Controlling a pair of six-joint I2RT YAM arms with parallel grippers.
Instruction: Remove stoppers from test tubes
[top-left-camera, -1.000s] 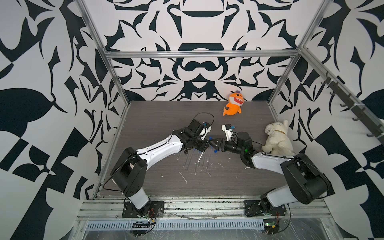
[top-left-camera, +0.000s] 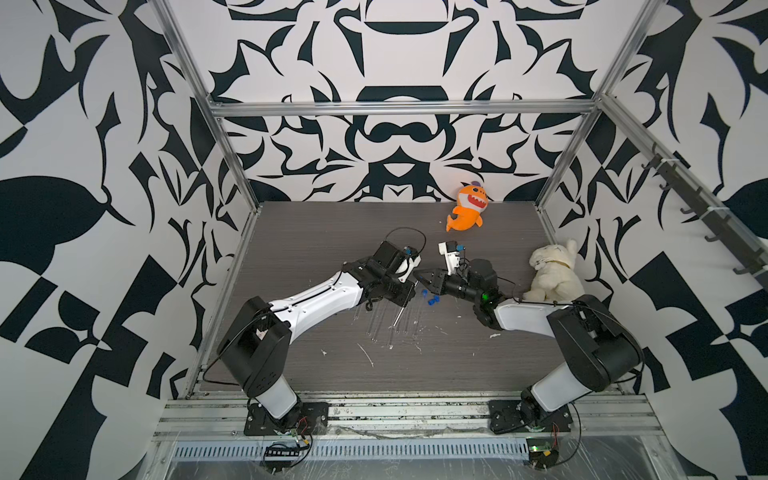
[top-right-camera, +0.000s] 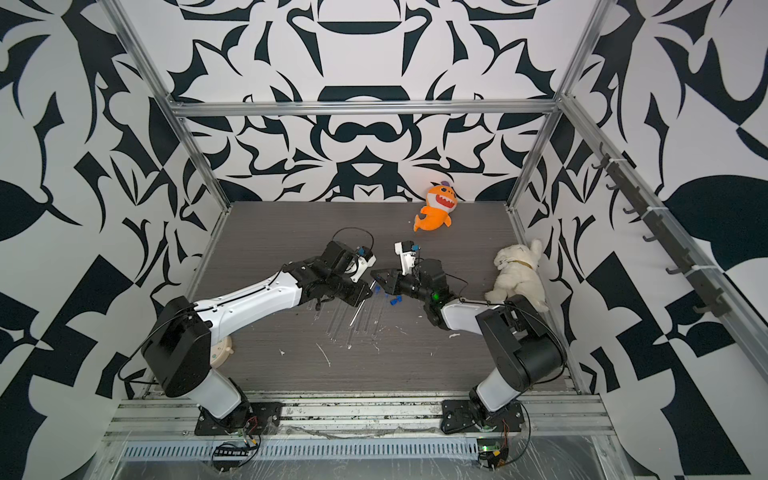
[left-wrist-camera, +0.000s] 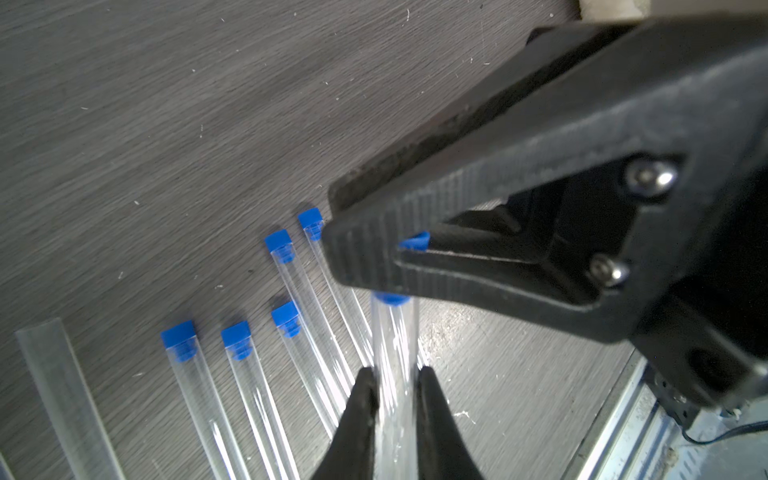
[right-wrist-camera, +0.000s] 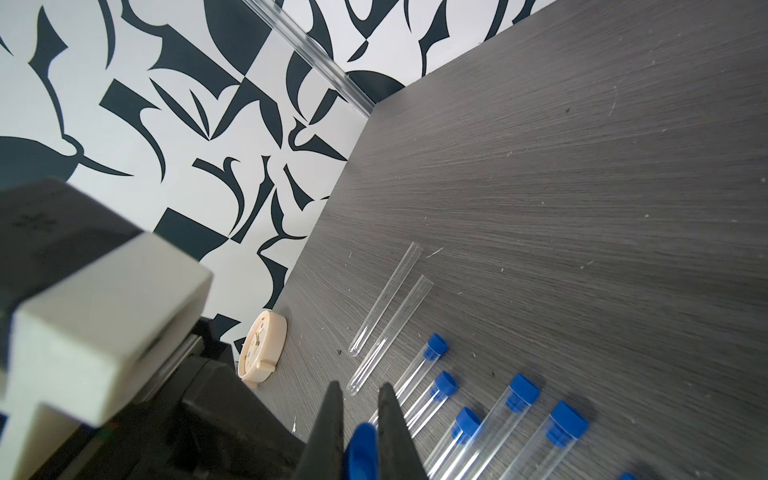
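In the left wrist view my left gripper is shut on a clear test tube (left-wrist-camera: 396, 336) with a blue stopper. My right gripper overlaps that tube's top, partly hiding the stopper. In the right wrist view my right gripper is shut, with blue just below and behind its blurred tips; whether it touches the stopper I cannot tell. Several tubes with blue stoppers (right-wrist-camera: 524, 388) lie on the table, beside clear tubes without stoppers (right-wrist-camera: 392, 332). In the top left view small loose blue pieces (top-left-camera: 433, 301) lie near the grippers.
An orange shark toy (top-left-camera: 468, 209) lies at the back right and a cream plush animal (top-left-camera: 556, 276) at the right edge. A pale clock (right-wrist-camera: 262, 348) is at the left side. The back left of the table is clear.
My right arm has shifted slightly left and up, its elbow moving inward. My left arm has shifted slightly left.
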